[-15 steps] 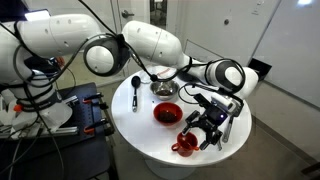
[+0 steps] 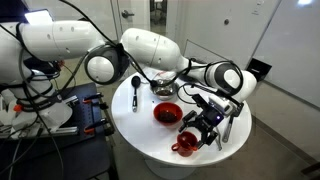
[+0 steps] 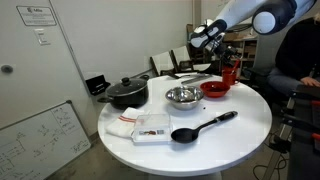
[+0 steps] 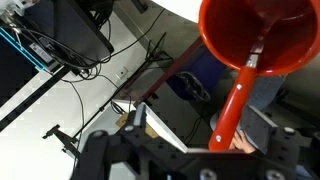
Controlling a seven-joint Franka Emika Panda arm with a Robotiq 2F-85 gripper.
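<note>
A red mug (image 2: 187, 146) stands near the front edge of the round white table. My gripper (image 2: 200, 134) is just above the mug, tilted down towards it, with its fingers open. In the wrist view the mug's handle (image 4: 233, 112) reaches down between the two spread black fingers, with a gap visible on the left finger's side. Part of the mug's red rim and inside fills the top right of that view. Whether either finger touches the mug cannot be told. From the second exterior view, the mug (image 3: 229, 76) is at the table's far end below the arm.
A red bowl (image 2: 168, 114) is close to the mug, with a metal bowl (image 2: 163, 89) behind it. A black ladle (image 3: 204, 127), clear plastic box (image 3: 153, 130), white cloth (image 3: 124, 122) and lidded black pot (image 3: 127, 93) occupy the table's other side. The table's front left is clear.
</note>
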